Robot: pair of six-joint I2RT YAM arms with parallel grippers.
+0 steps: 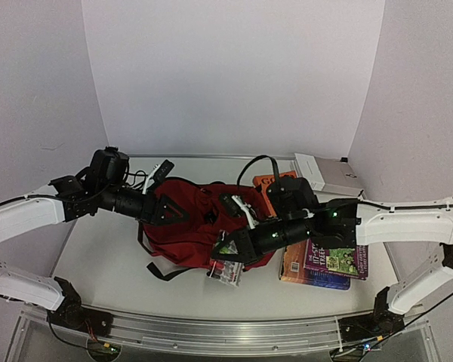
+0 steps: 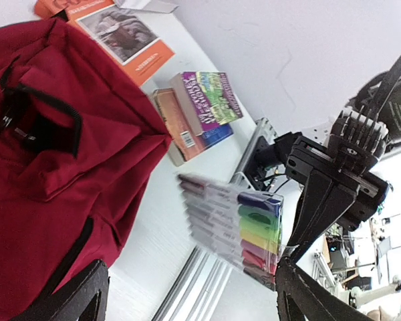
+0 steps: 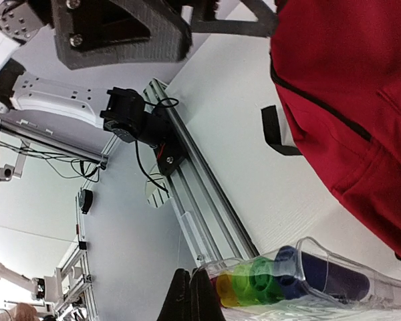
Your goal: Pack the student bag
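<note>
The clear pack of colored markers [image 1: 225,273] hangs above the front of the red bag [image 1: 162,237], held at one end by my right gripper [image 1: 220,255]. In the right wrist view the fingertips [image 3: 190,294] are closed on the end of the marker pack [image 3: 307,275]. My left gripper [image 1: 180,213] stands open over the left part of the bag, with its fingers wide apart in the left wrist view and nothing between them. Rumpled red cloth of the bag [image 2: 47,200] fills the left of that view, with a dark gap in its folds.
An orange book [image 1: 264,183] lies behind the right arm. Purple and blue books [image 1: 336,260] are stacked at the right front. White boxes [image 1: 340,177] sit at the back right. A black strap [image 1: 166,273] trails from the bag; the table's left front is clear.
</note>
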